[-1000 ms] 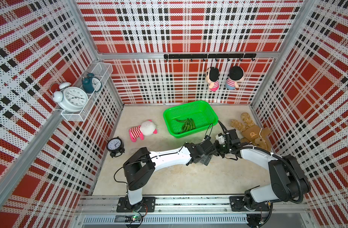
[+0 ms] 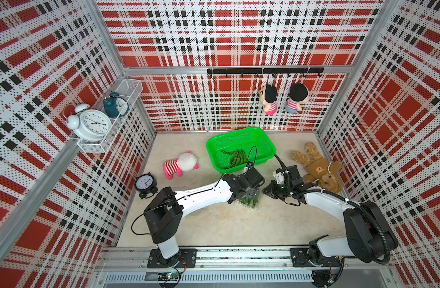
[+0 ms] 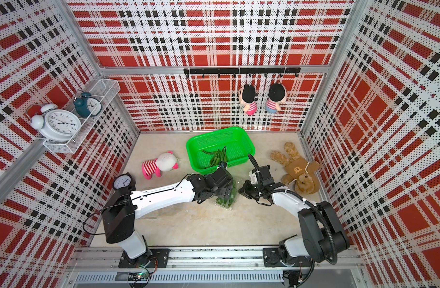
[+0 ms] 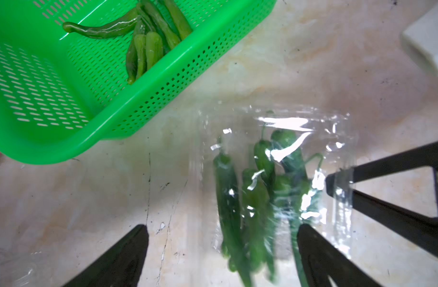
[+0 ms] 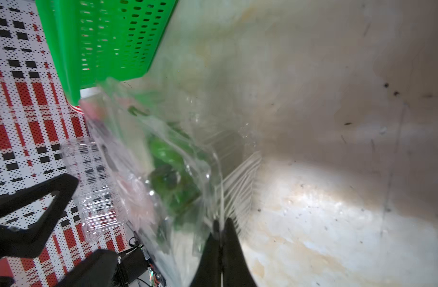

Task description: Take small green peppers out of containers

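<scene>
A clear plastic pack of green peppers lies in front of the green basket, whose peppers rest inside. My left gripper is open over the pack, its fingers either side of the peppers. My right gripper is shut at the right edge of the pack, where film reaches between or beside its fingertips; I cannot tell if any is pinched.
A pink striped plush and black clock are on the left; a brown bear is at the right. Bare table lies in front.
My left gripper has moved back-left, toward the basket, uncovering more of the pack in the top left view. The right arm has shifted slightly toward the front.
</scene>
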